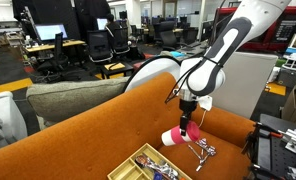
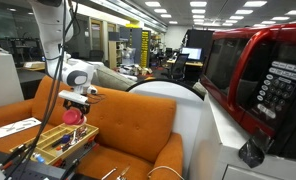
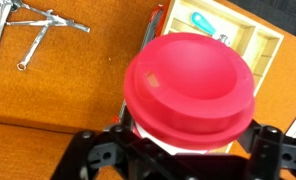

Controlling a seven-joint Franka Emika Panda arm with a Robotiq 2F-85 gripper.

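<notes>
A pink-red and white cup point(image 1: 176, 135) is held tilted in the air, with my gripper point(image 1: 187, 122) shut on it. Its round red end point(image 3: 193, 82) fills the middle of the wrist view and hides part of what lies beneath. Dark fingers point(image 3: 86, 152) show low on either side of it. In exterior view 2 the red of the cup point(image 2: 72, 116) appears below the gripper, near the wooden tray point(image 2: 44, 143).
The compartmented wooden tray point(image 1: 121, 172) holds several tools, among them a teal-handled one point(image 3: 202, 22). Metal tools point(image 1: 202, 150) lie loose on the orange sofa point(image 1: 78, 135). A backrest rises behind; the seat to the tray's right is mostly clear in exterior view 2.
</notes>
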